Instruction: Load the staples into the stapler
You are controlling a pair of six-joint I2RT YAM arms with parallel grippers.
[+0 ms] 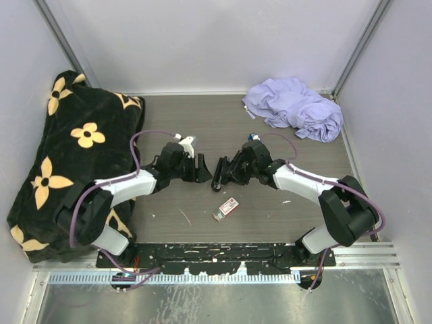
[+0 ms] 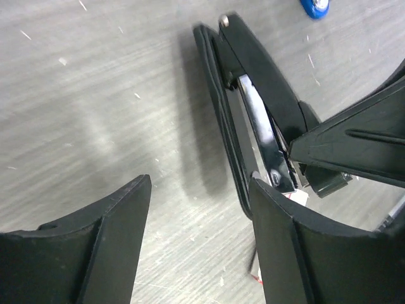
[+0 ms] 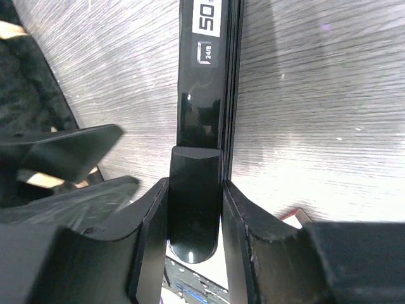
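Observation:
The black stapler (image 1: 219, 174) stands mid-table, held by my right gripper, shut on its end in the right wrist view. In the left wrist view the stapler (image 2: 231, 107) shows a long metal strip inside its body. My left gripper stands open just to the left of it, nothing clearly between its fingers. A small white-and-red box of staples (image 1: 226, 208) lies in front of the stapler, partly hidden in both wrist views.
A blue object (image 2: 315, 6) lies behind the stapler. A lavender cloth (image 1: 293, 108) is bunched at the back right, and a black flowered cushion (image 1: 74, 162) fills the left side. The back middle of the table is clear.

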